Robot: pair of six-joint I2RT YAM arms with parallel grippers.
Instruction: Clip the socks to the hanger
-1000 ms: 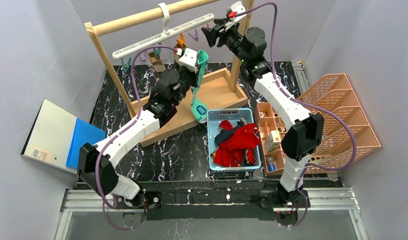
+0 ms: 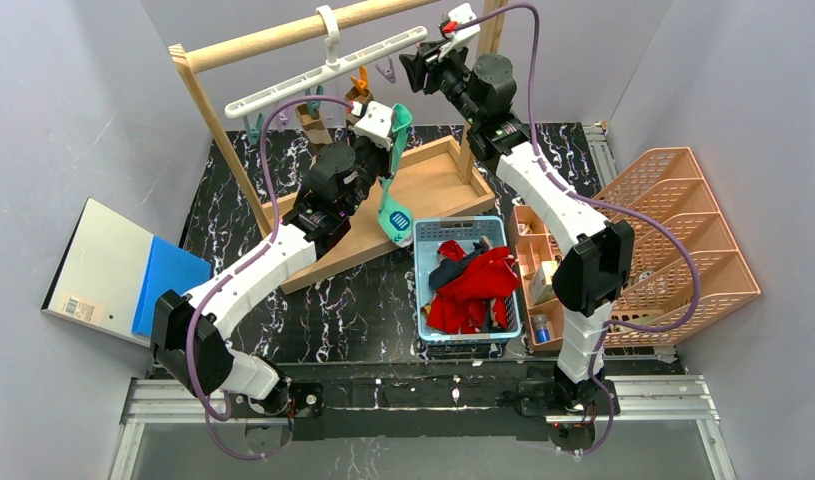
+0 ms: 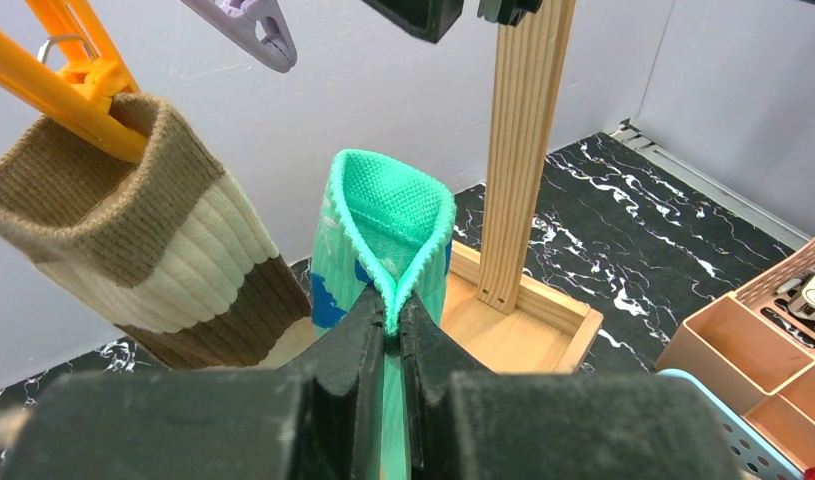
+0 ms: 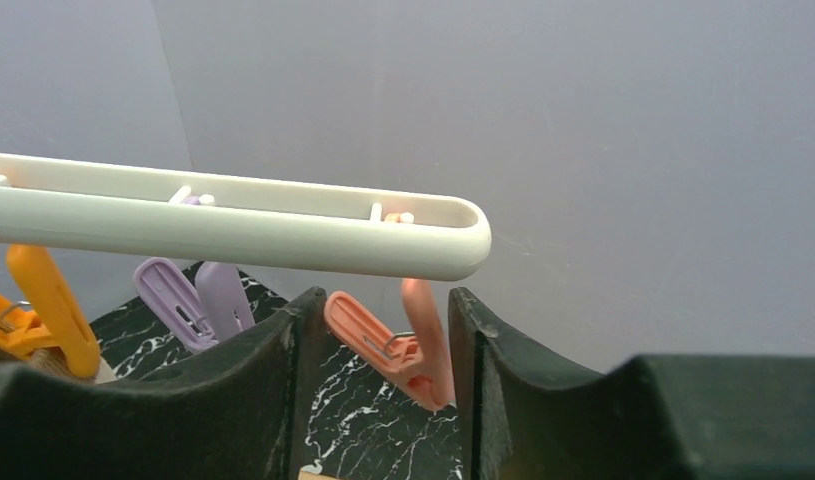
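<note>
A teal sock [image 2: 395,215] hangs from my left gripper, which is shut on its cuff just below the hanger. The white hanger [image 2: 293,82] hangs from the wooden bar with several coloured clips. A brown-and-cream sock [image 3: 153,250] is on an orange clip [image 3: 73,90]. My right gripper is part open at the hanger's right end, its fingers either side of a pink clip [image 4: 423,370], which appears just beyond the fingertips; contact cannot be told.
A blue basket [image 2: 423,300] with red and dark socks stands below. An orange organizer [image 2: 718,245] is on the right, a blue folder [image 2: 168,285] on the left. The wooden frame's post [image 3: 523,150] stands behind the teal sock.
My right gripper has shifted slightly left to the end of the hanger. The left gripper with the teal sock has moved very slightly toward the front left.
</note>
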